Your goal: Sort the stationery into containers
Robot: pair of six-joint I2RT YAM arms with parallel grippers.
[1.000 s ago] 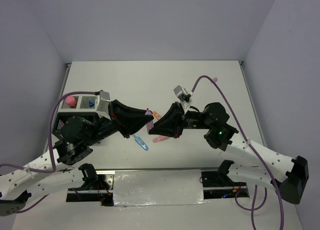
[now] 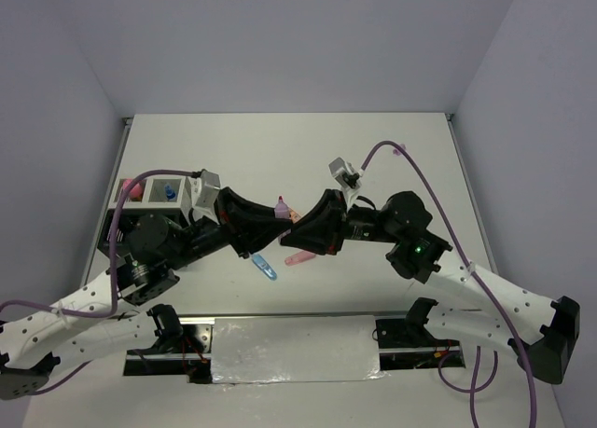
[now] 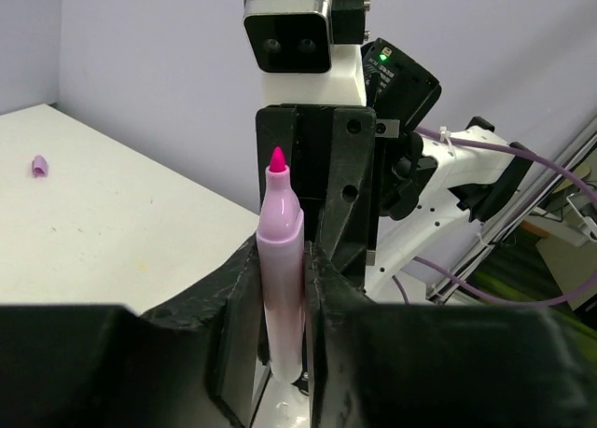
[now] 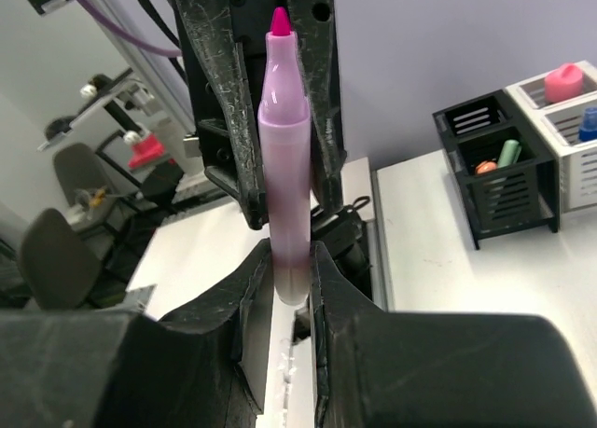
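Note:
A pink marker stands upright with its magenta tip bare, where the two grippers meet above the middle of the table. In the left wrist view the marker fills the space between the fingers of my left gripper, which looks shut on it. The right wrist view shows the same marker, its lower end flush between the fingers of my right gripper, also apparently shut on it. On the table lie a blue item, a pink item and an orange one, partly covered by the arms.
Black bins holding a green and an orange item adjoin white bins with a pink and a blue item, at the table's left side. A small pink cap lies far right. Much of the back of the table is bare.
Both grippers and the marker have shifted slightly right. The left arm has come a little closer to the right gripper, and the marker remains between them.

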